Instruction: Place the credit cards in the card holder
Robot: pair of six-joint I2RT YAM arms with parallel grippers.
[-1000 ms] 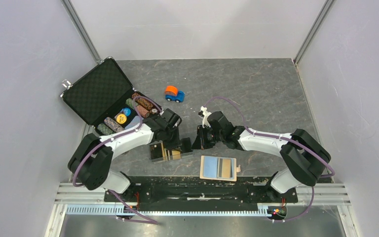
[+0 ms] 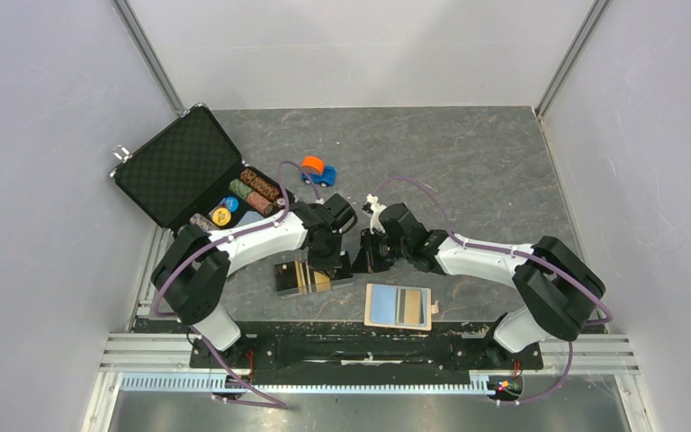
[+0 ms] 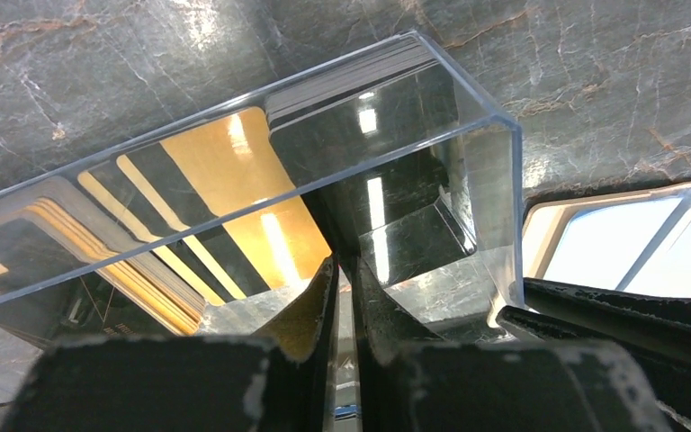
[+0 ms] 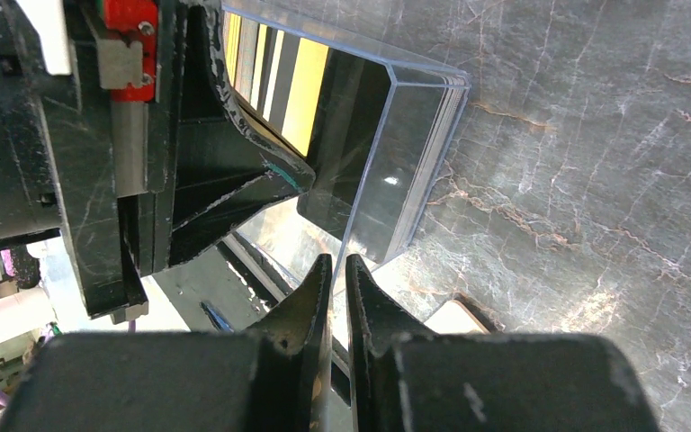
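Observation:
A long clear box lies at the front, left of centre, with black and gold cards inside; a gold card and a black card show through it. Over the box's right half, my left gripper is shut, its tips by the black card's edge; nothing clear shows between them. At the box's right end, my right gripper is shut on the clear end wall. A tan-framed holder with blue and gold panels rests flat to the right of the box.
An open black case with chips and round tins stands at the left, close behind the left arm. A blue and orange toy car sits behind the grippers. The grey table is bare at the back right.
My left arm has swung to the right, carrying its gripper along above the clear box towards its right end. The right arm, the box and the tan-framed holder look nearly unmoved.

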